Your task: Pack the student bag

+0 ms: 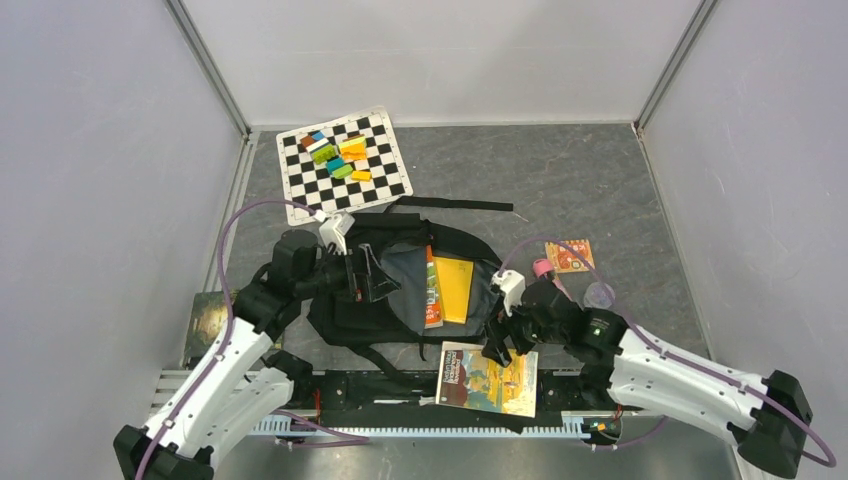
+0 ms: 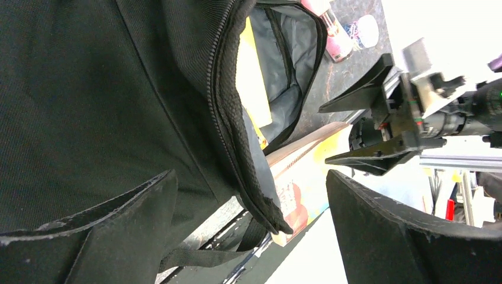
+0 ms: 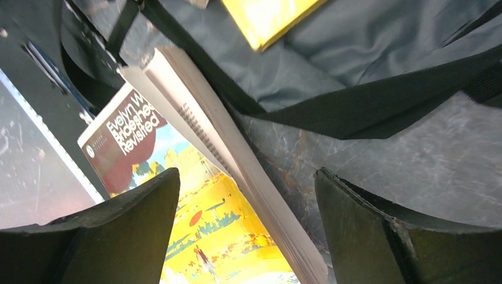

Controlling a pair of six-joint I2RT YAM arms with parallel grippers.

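The black backpack (image 1: pixel 350 320) lies open in the centre, holding a yellow book (image 1: pixel 454 285) and an orange book (image 1: pixel 432 300). My left gripper (image 1: pixel 372 280) hangs open over the bag's left part; its wrist view shows black fabric and the zipper (image 2: pixel 225 130). A paperback with a yellow illustrated cover, "Brideshead Revisited" (image 3: pixel 201 219), lies at the bag's front edge. My right gripper (image 1: pixel 500 340) is open just above its top edge, fingers (image 3: pixel 385 231) on either side of the pages in the wrist view, not visibly holding it.
A chessboard (image 1: pixel 300 190) with toy blocks lies at back left. An orange packet (image 1: pixel 569 250), pink bottle (image 1: pixel 543 267) and clear container (image 1: pixel 598 296) are at right. A dark book (image 1: pixel 205 320) lies at far left. The back right floor is clear.
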